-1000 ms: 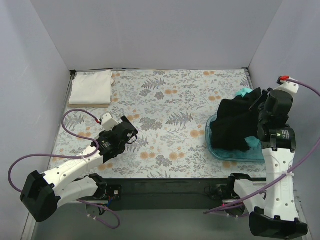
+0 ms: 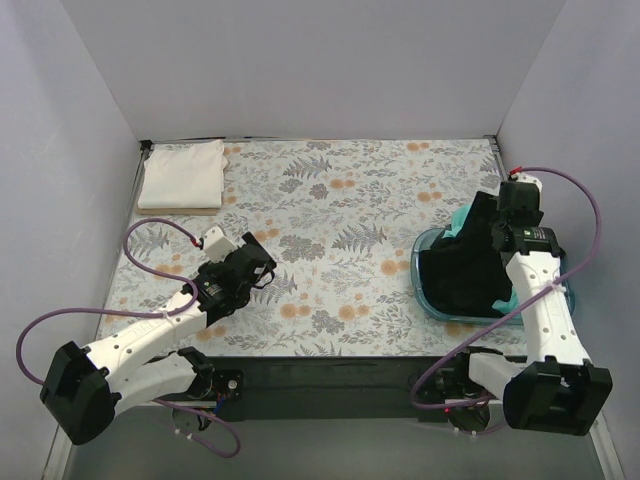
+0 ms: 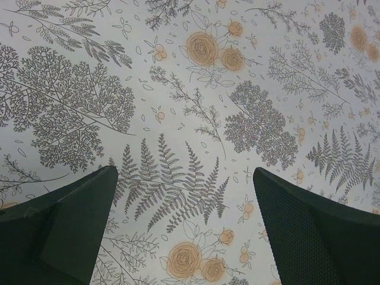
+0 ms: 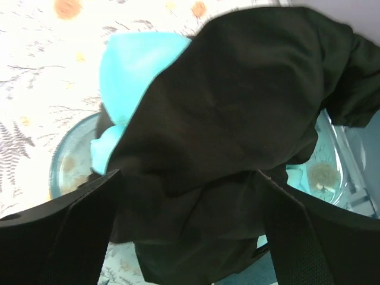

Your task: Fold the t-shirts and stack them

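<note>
A blue basket (image 2: 432,309) at the table's right holds a crumpled black t-shirt (image 2: 463,262). Turquoise cloth (image 2: 460,218) shows at the basket's upper left side. My right gripper (image 2: 495,232) is open above the basket. In the right wrist view the black shirt (image 4: 219,107) spreads beneath the parted fingers, with turquoise cloth (image 4: 133,71) beside it; both garments stay loose. A folded white t-shirt (image 2: 184,176) lies at the back left. My left gripper (image 2: 265,262) is open over bare tablecloth, nothing between its fingers.
Under the white shirt sits a thin tan board (image 2: 178,211). The middle of the patterned tablecloth (image 2: 330,240) is clear. A grey wall (image 2: 560,130) stands close by the basket on the right.
My right gripper had black cloth hanging from it, and has since come down and left over the basket and opened. The black cloth now lies lower in the basket. The left arm stayed still.
</note>
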